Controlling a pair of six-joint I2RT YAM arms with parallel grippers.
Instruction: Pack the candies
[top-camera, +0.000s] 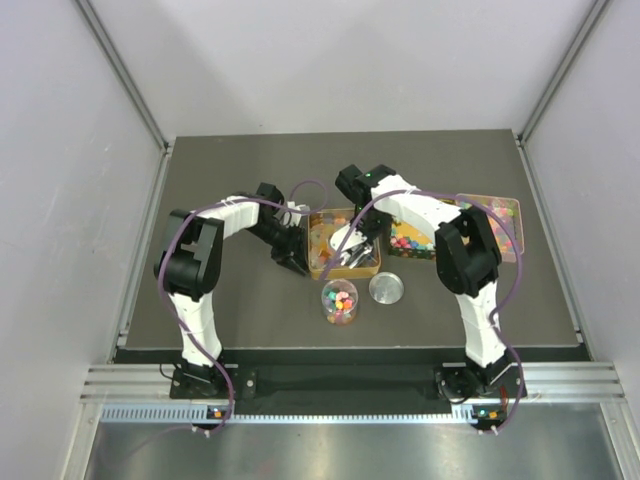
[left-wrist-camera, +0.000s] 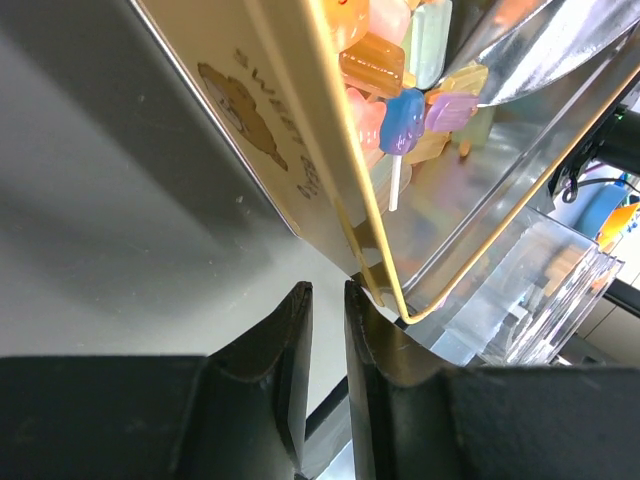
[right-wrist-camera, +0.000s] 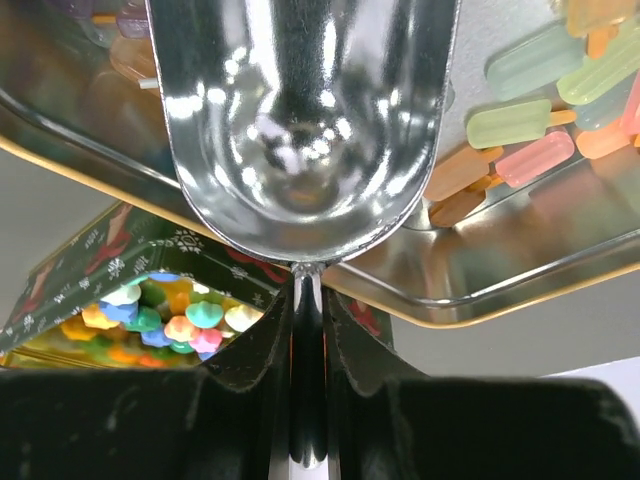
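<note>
A gold-rimmed tin (top-camera: 343, 273) with popsicle-shaped candies sits mid-table. My right gripper, in the right wrist view, is shut on the handle of a metal scoop (right-wrist-camera: 300, 160), whose bowl is over the tin beside pale candies (right-wrist-camera: 520, 155). My left gripper is at the tin's outer left wall (left-wrist-camera: 270, 140); its fingertips are slightly apart, with nothing visible between them. A clear jar (top-camera: 339, 301) holding colourful candies stands in front of the tin.
A round lid (top-camera: 386, 288) lies right of the jar. A box (top-camera: 420, 250) of colourful candies and another container (top-camera: 505, 210) stand to the right. The table's left side is clear.
</note>
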